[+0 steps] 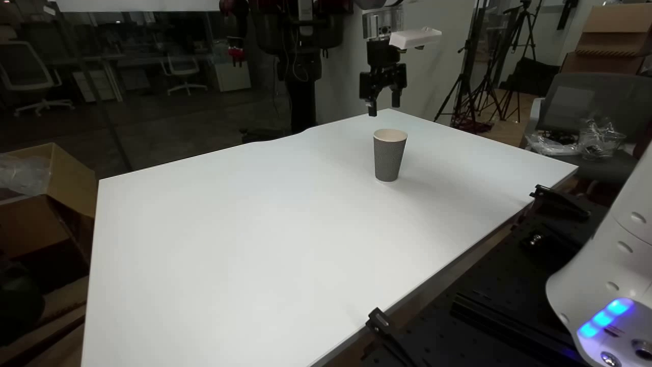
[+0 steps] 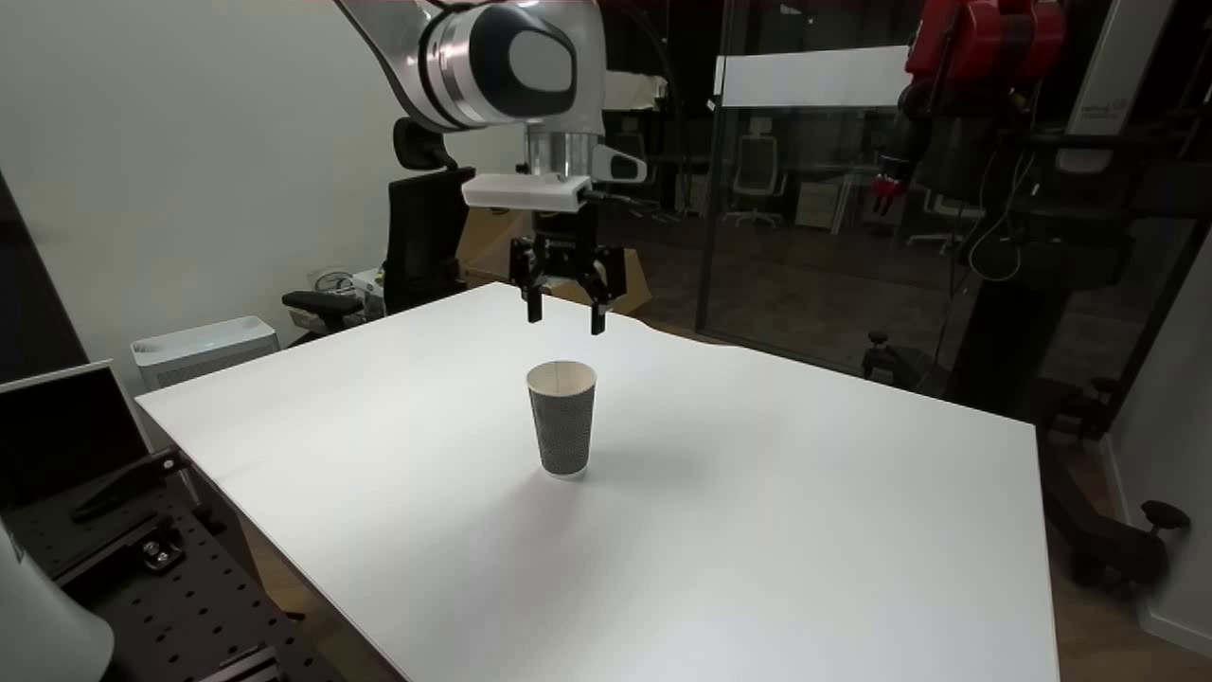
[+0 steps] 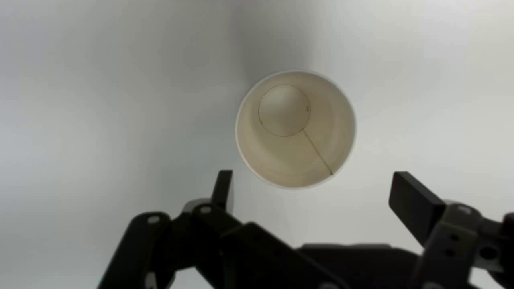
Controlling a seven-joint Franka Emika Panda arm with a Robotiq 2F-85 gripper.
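Note:
A grey paper cup with a pale inside stands upright on the white table. In exterior view 2 the cup is near the middle of the picture. Above its rim, clear of it, hangs my gripper, fingers pointing down, open and empty. From the wrist I look into the mouth of the cup; its round bottom and a seam line show. The two fingertips are spread wider than the cup's rim and lie below it in that picture. Exterior view 1 has the gripper above and just behind the cup.
Bare white table surrounds the cup on all sides. Black clamps grip the table's edge near the robot's base. A cardboard box sits off the table's far left end.

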